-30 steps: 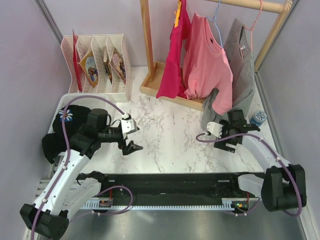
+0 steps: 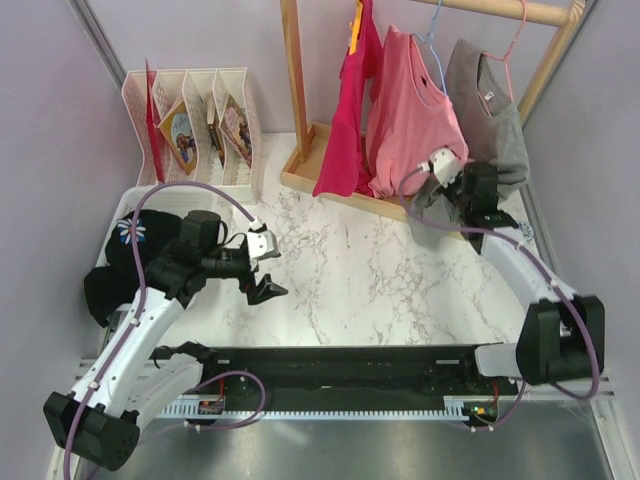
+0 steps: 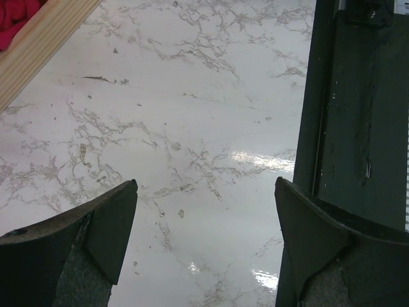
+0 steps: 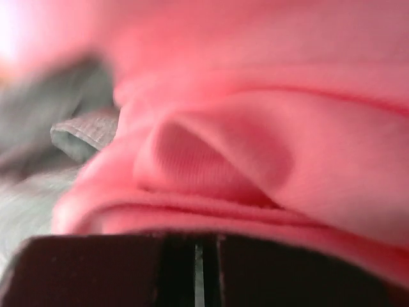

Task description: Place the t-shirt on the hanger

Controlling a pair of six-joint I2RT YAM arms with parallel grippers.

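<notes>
Pink (image 2: 410,120) and grey (image 2: 485,130) T-shirts hang on hangers from the wooden rack at the back right, beside a magenta garment (image 2: 345,140). My right gripper (image 2: 458,180) is up against the lower part of these two shirts. In the right wrist view pink cloth (image 4: 287,153) fills most of the picture, grey cloth at left, and the shut fingers are at the bottom; whether cloth is pinched is unclear. My left gripper (image 2: 262,285) is open over bare marble, nothing between its fingers.
A white rack (image 2: 235,180) with books stands back left, a white bin (image 2: 180,200) with black cloth below it. The rack's wooden base (image 2: 300,175) edges the clear middle of the table (image 2: 350,280). Walls close both sides.
My right gripper has moved up and back into the hanging shirts, lifting the lower folds of pink and grey cloth. The left arm is nearly still.
</notes>
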